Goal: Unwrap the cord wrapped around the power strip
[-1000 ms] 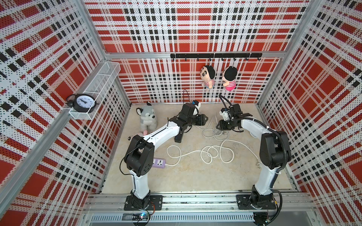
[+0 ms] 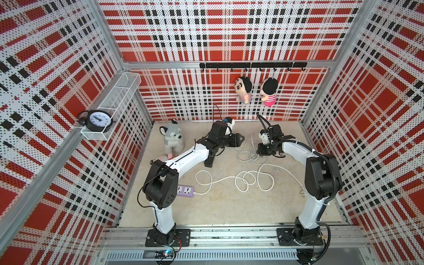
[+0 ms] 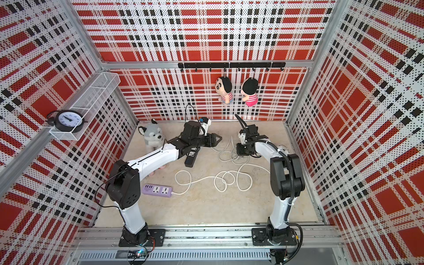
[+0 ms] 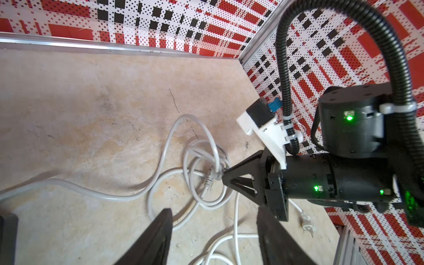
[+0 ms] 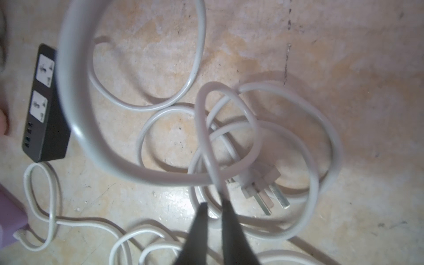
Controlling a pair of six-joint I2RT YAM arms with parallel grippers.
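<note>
The black power strip (image 3: 191, 157) lies below my left forearm. Its pale cord (image 4: 106, 195) rises in an arch and ends in loose coils on the table, with a plug (image 5: 260, 176) among the loops. My left gripper is open above the table left of the coils, nothing between its widely spread fingers. My right gripper is down at the coils, its fingers (image 5: 234, 238) a narrow gap apart. A cord loop reaches its fingertips in the right wrist view; whether they touch it is unclear.
In front lies a purple power strip (image 3: 156, 190) with a white cord (image 3: 225, 181) in loose loops. A grey plush dog (image 2: 172, 137) sits at the back left. Open table shows along the front, and two dolls (image 2: 268, 91) hang on the back wall.
My right gripper has shifted slightly towards the front and right, beside the coils. My left arm has barely moved. The purple strip's cord lies as before.
</note>
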